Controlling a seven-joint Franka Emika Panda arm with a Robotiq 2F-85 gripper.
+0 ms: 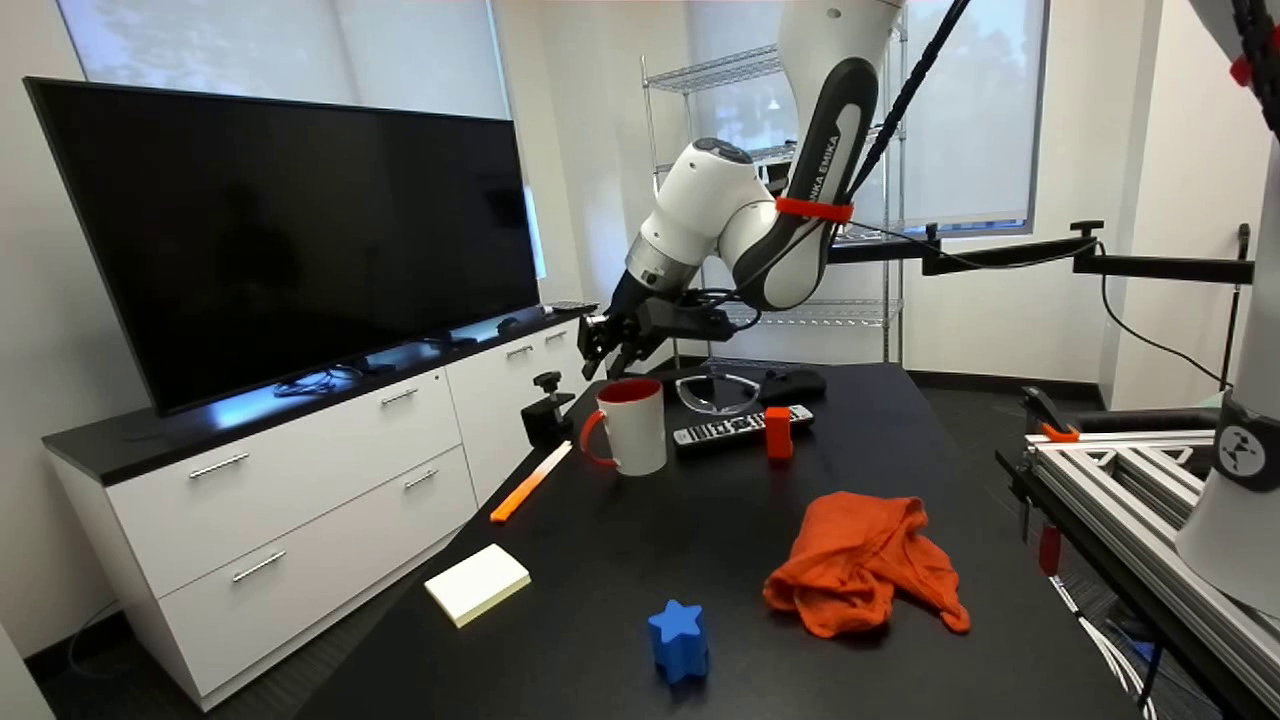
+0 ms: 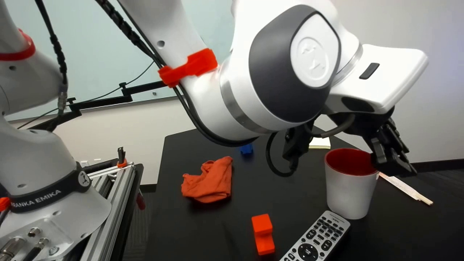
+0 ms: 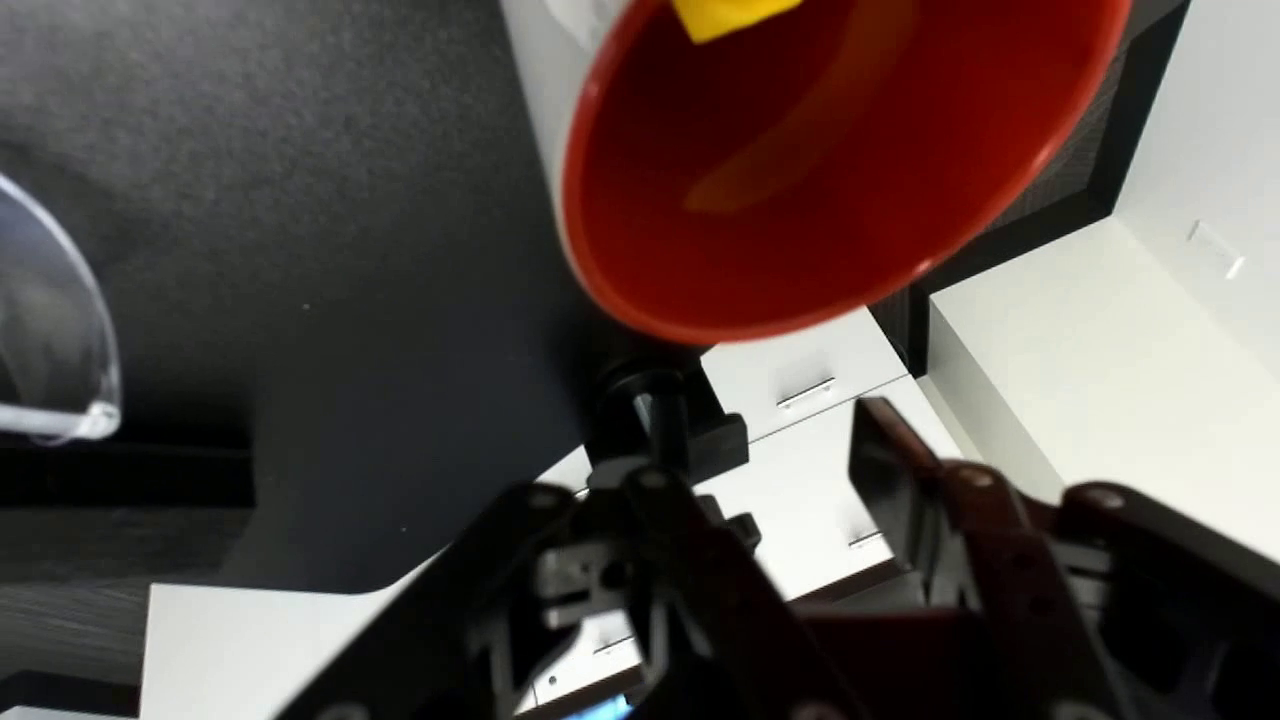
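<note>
A white mug (image 1: 635, 428) with a red inside and red handle stands upright on the dark table. Seen from the wrist, its red inside (image 3: 780, 180) holds something yellow (image 3: 732, 14), only partly in view. My gripper is open, with a visible gap and nothing between its fingers. In exterior view 1 the gripper (image 1: 606, 360) hangs above and behind the mug, near the table's far end. From the other side, one of its dark fingers (image 2: 389, 156) overlaps the mug's rim; whether they touch cannot be told.
Near the mug lie a remote (image 1: 741, 428), an orange block (image 1: 779, 433), clear glasses (image 1: 717, 392) and wooden chopsticks in an orange-and-white paper sleeve (image 1: 529, 484). A black clamp (image 1: 547, 409) grips the edge. Nearer are sticky notes (image 1: 477, 584), a blue star (image 1: 679, 642) and an orange cloth (image 1: 864, 564).
</note>
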